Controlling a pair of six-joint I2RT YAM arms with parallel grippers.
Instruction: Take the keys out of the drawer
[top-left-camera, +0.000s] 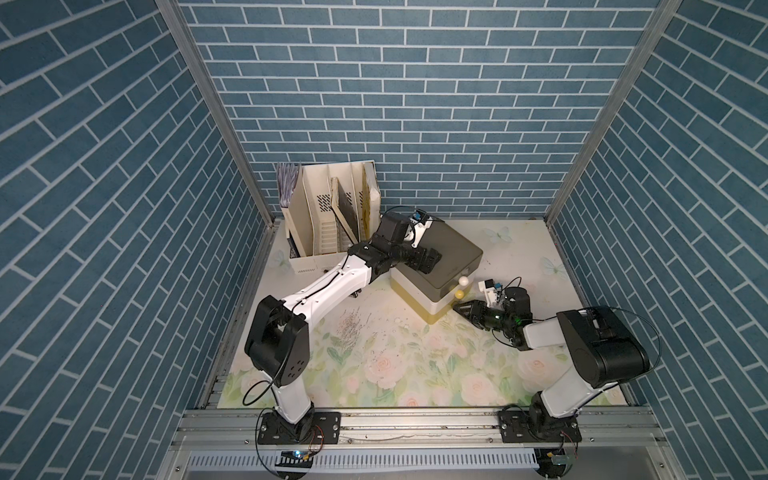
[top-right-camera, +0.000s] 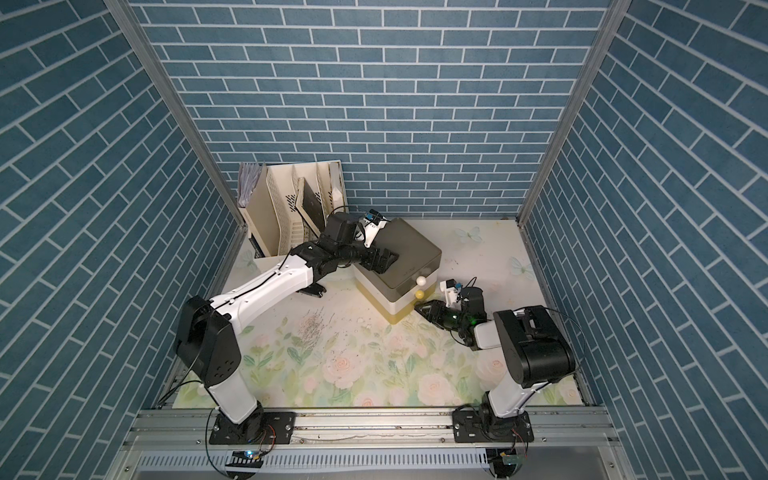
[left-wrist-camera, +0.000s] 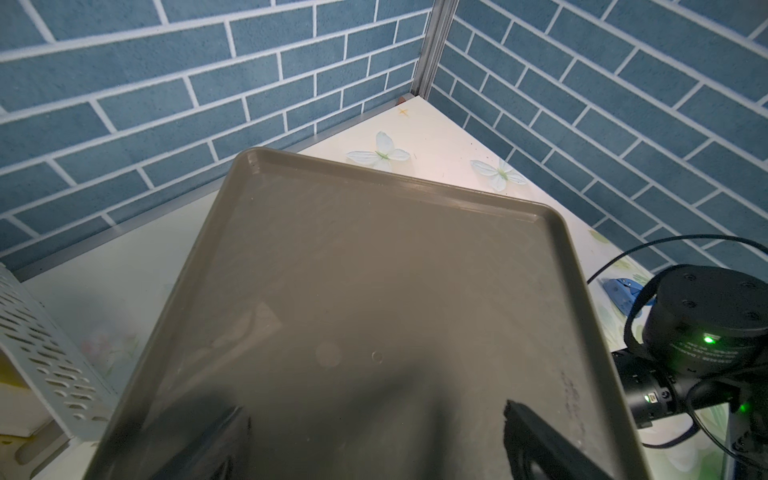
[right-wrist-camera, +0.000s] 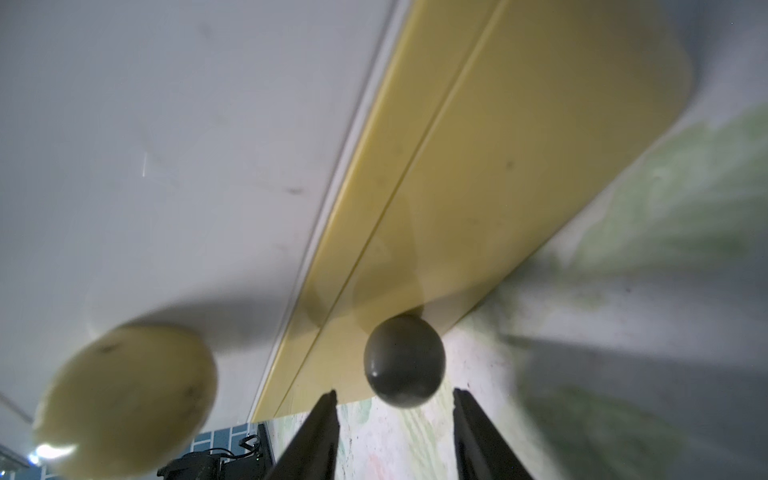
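The small drawer unit has a grey top, a white upper front and a yellow bottom drawer with a dark round knob. A yellow knob is on the white front. My left gripper rests over the top, fingers apart and empty. My right gripper stands open at the bottom drawer's front, its fingertips just short of the dark knob. No keys show.
A cream file organiser holding papers stands at the back left. The flowered table is clear in front of the unit and at the back right. Tiled walls enclose the area.
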